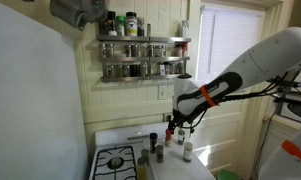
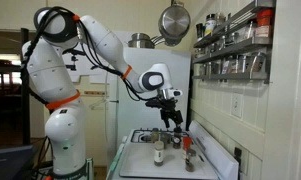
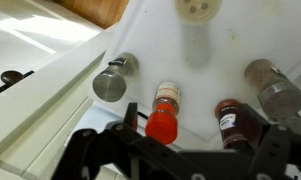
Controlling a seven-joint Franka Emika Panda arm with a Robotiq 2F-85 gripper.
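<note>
In the wrist view, a small bottle with a bright red cap [image 3: 162,122] stands on the white counter, just ahead of the space between my fingers. My gripper is open and holds nothing. To its right is a dark red jar with a white label [image 3: 230,122], partly hidden by the right side of the gripper. From the side, the gripper [image 2: 171,118] points down above the group of jars, and the red-capped bottle [image 2: 187,144] shows below and to its right.
A metal-lidded jar [image 3: 111,84] lies left of the bottle, close to the counter's edge. A glass jar [image 3: 274,92] is at the right, with a pale lid [image 3: 197,9] at the top. A stove [image 1: 115,162] and wall shelves [image 1: 133,60] with several jars surround the work area.
</note>
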